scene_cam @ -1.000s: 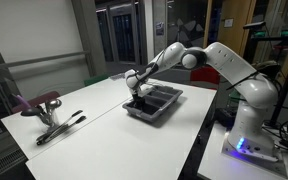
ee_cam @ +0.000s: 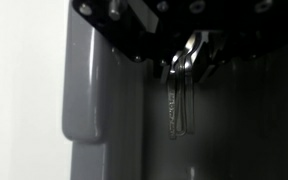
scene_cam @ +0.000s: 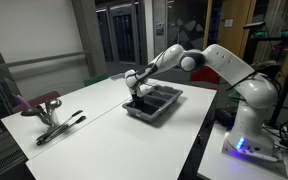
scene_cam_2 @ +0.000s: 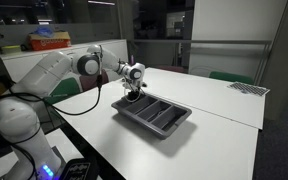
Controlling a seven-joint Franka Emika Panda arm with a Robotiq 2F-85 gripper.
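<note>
A grey divided tray (scene_cam: 156, 116) sits on the white table, and its long compartments show in exterior view 2. My gripper (scene_cam: 136, 98) points down into the tray's end that lies away from the robot base. The wrist view shows several shiny metal utensils (ee_cam: 181, 95), their slim handles side by side, directly at the dark gripper. The fingertips are too dark there to tell whether they grip the utensils or stand around them. Beside them runs the tray's pale grey rim (ee_cam: 86, 85).
At the table's left in exterior view 1 stands a holder (scene_cam: 50, 114) with several kitchen tools; dark tongs (scene_cam: 64, 128) lie against it. The white table (scene_cam: 104, 150) is clear in front of the tray. A green chair (scene_cam_2: 224, 77) stands behind the table.
</note>
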